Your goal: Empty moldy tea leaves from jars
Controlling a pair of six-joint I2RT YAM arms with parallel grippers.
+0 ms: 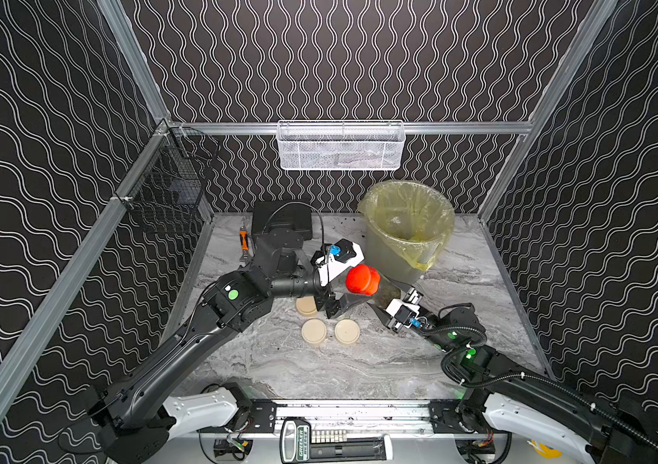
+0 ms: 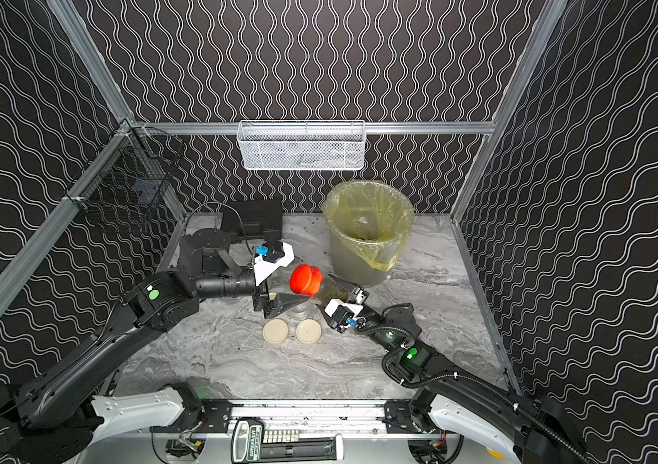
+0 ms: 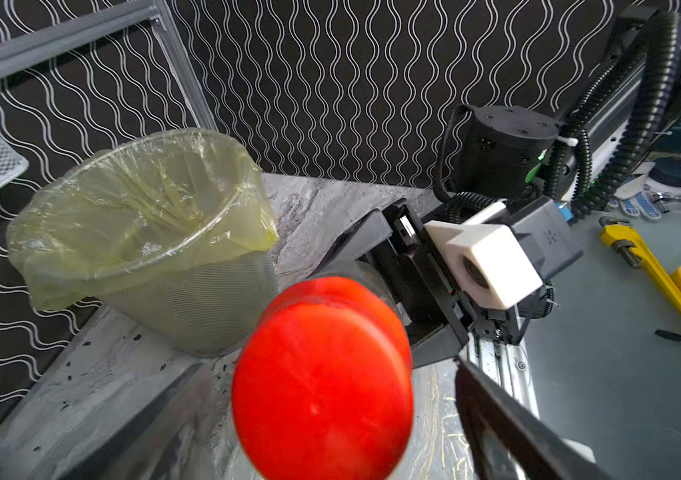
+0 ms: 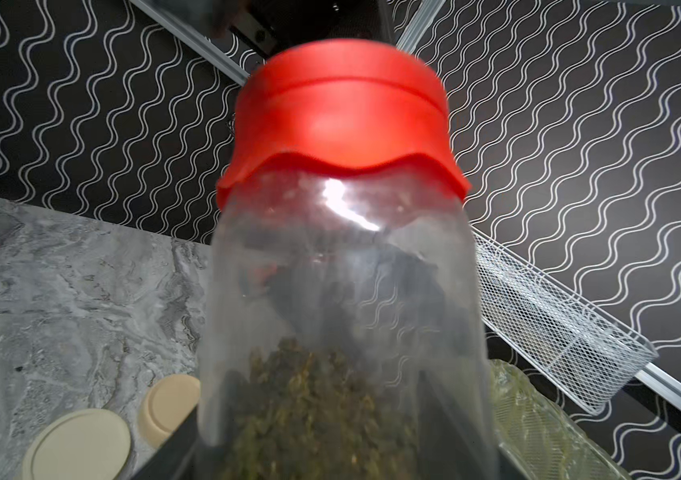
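A clear jar with a red lid holds dark green-brown tea leaves in its lower part. My right gripper is shut on the jar's body, above the table and in front of the bin. The left gripper is at the red lid, its fingers spread on either side. In the left wrist view a gap shows between the lid and the right-hand finger. The yellow-lined bin stands just behind the jar.
Beige round lids lie in front of the left gripper, and a clear jar stands among them, partly covered. A black case and an orange-handled tool lie back left. The table's right side is mostly clear.
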